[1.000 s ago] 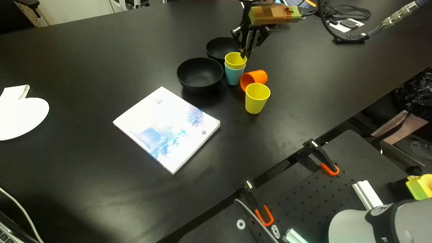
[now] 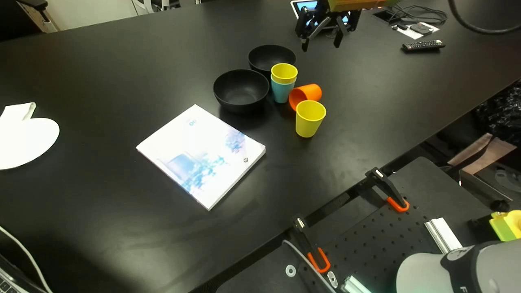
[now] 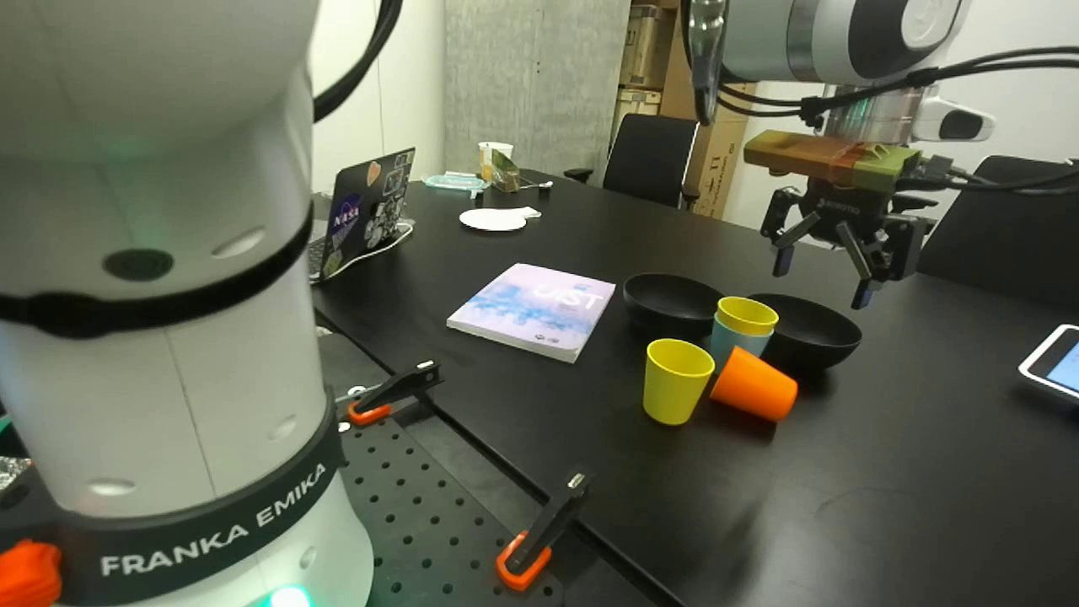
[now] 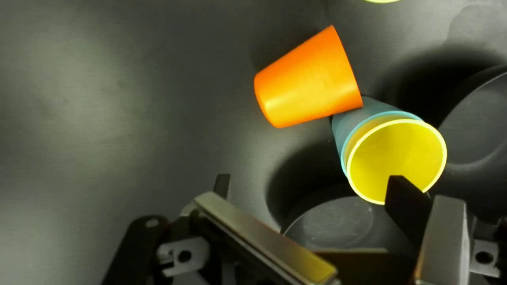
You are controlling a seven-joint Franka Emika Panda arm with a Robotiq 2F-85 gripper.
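Observation:
My gripper (image 3: 821, 283) hangs in the air above the far side of the cups and bowls, its fingers wide apart and empty. A yellow cup (image 3: 748, 313) sits inside a blue cup (image 2: 281, 90), the pair upright. Against them an orange cup (image 4: 309, 80) lies on its side. Another yellow cup (image 2: 309, 119) stands upright nearer the table's front edge; the wrist view catches only a sliver of its rim. Two black bowls stand by the stack, one nearer the book (image 2: 239, 92) and one farther back (image 2: 271, 57). In the wrist view one finger overlaps the stacked yellow cup's rim.
A thick white book (image 2: 201, 154) lies left of the bowls. A tablet (image 3: 1054, 356), a remote (image 2: 423, 45) and coiled cables (image 2: 422, 16) are toward the far right. Clamps (image 2: 386, 188) grip the front edge. The table right of the cups is clear.
My gripper has moved up and away from the stacked cups, and its fingers have spread from close together to wide apart. The orange cup has shifted very slightly; the other cups and bowls stay put.

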